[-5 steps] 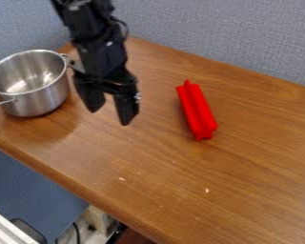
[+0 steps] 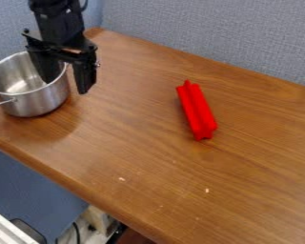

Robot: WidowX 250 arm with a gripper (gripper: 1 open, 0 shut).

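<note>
My black gripper (image 2: 64,69) is at the upper left, held over the silver pot (image 2: 30,95), whose back part it partly hides; its fingers are open, with nothing seen between them. A red elongated object (image 2: 196,111) lies on the wooden table (image 2: 181,191), right of centre, well apart from the gripper.
A grey padded wall (image 2: 232,38) runs along the back. Apart from the red object, the middle, right and front of the table are clear. The table's left edge drops to a blue-grey surface at the lower left, where some white and dark gear shows.
My gripper has moved left and toward the back, from the middle of the table to over the pot. The pot and the red object have not visibly moved.
</note>
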